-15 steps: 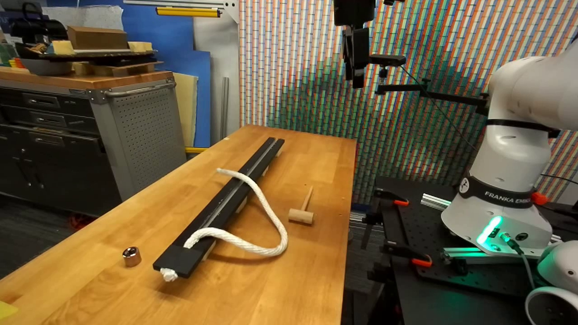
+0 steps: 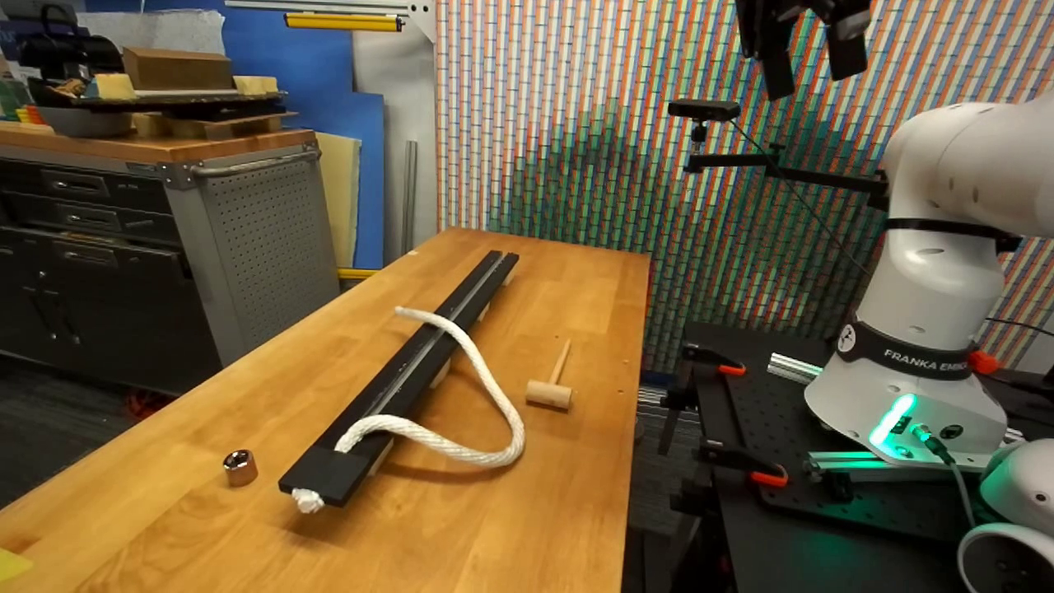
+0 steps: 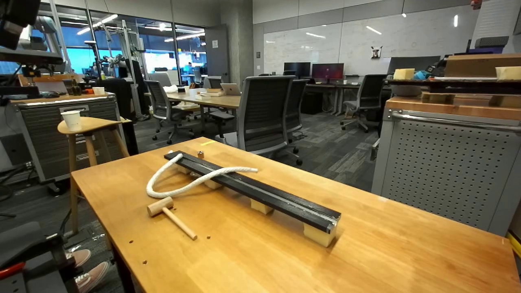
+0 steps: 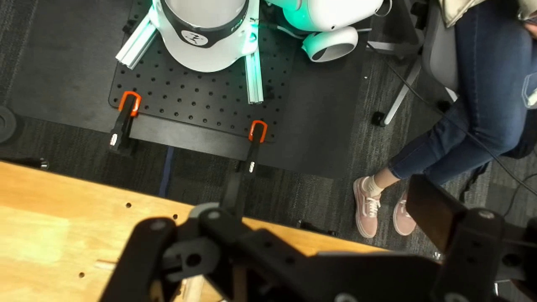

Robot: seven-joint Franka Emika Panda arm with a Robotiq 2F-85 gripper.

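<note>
High beyond the table's right side, at the top of exterior view 1, my gripper (image 2: 812, 87) stands open, its two dark fingers apart and empty. A white rope (image 2: 509, 420) curves off a long black grooved rail (image 2: 435, 341); one end passes through the rail's near end, while the other lies loose across it. Right of the rail a wooden mallet (image 2: 549, 394) lies on its side. On the rail's left, by its near end, sits a small copper-coloured ring (image 2: 239, 468). In the wrist view the gripper hangs over the gap between table and robot base.
Pale blocks (image 3: 320, 234) hold the rail off the wooden table (image 3: 390, 244). Two clamps with orange tips (image 4: 256, 131) grip the robot's base plate. A seated person's legs (image 4: 468, 115) are close by the robot. Much of the tabletop is clear.
In exterior view 1 my gripper has moved right and upward, and it has turned so both fingers show apart. The rope, rail, mallet and ring have stayed put.
</note>
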